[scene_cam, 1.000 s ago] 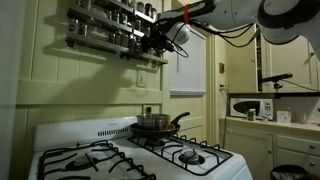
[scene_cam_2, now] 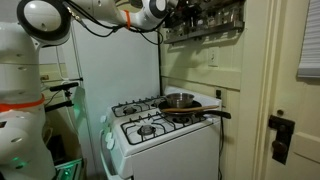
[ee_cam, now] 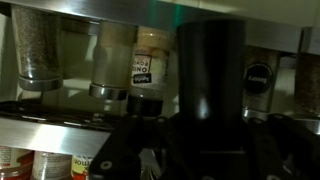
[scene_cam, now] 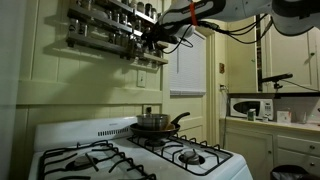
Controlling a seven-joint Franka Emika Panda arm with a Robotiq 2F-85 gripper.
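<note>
A dark jar point(ee_cam: 210, 70) stands large and close in the middle of the wrist view, in front of the spice rack. My gripper shows as dark shapes low in that view, around the jar's lower end; whether its fingers press on the jar is too dark to tell. High on the wall, exterior view 1 has the gripper point(scene_cam: 152, 40) at the rack point(scene_cam: 100, 45). Behind the dark jar, several spice jars line the shelf, among them a labelled jar point(ee_cam: 150, 68) and a brown-filled jar point(ee_cam: 38, 45).
A metal rail point(ee_cam: 50, 135) crosses below the jars, with more containers point(ee_cam: 52, 164) underneath. Beneath the rack stands a white stove point(scene_cam_2: 165, 150) carrying a dark pan point(scene_cam: 153, 123). A microwave point(scene_cam: 250, 107) sits on the far counter.
The arm's links have shifted slightly overhead. My gripper stays up beside the rack, and the stove and pan have not moved.
</note>
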